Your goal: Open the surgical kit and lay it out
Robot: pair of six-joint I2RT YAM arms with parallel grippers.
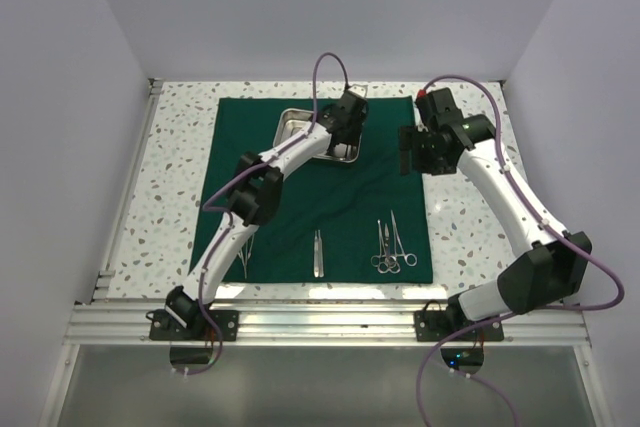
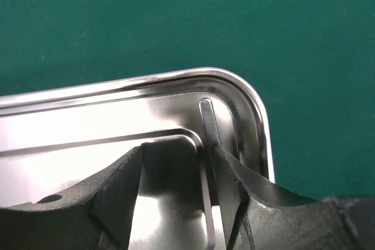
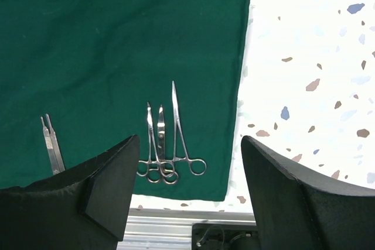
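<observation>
The shiny metal tray [image 1: 283, 134] lies near the back of the green cloth [image 1: 290, 217]. My left gripper [image 1: 345, 137] is low over its right end. In the left wrist view, a slim flat metal piece [image 2: 208, 119] shows in the tray corner. The left gripper has a clear gap between its fingers. Its right finger [image 2: 227, 182] overlaps the lower part of that piece; whether they touch, I cannot tell. My right gripper hangs open and empty above the cloth's right side, well behind the ring-handled instruments [image 1: 390, 255].
Two slim instruments [image 1: 318, 254] lie side by side at the cloth's front middle. Tweezers-like tools [image 1: 244, 252] lie front left, partly under the left arm. Speckled table [image 1: 465, 247] borders the cloth. The cloth's centre is bare.
</observation>
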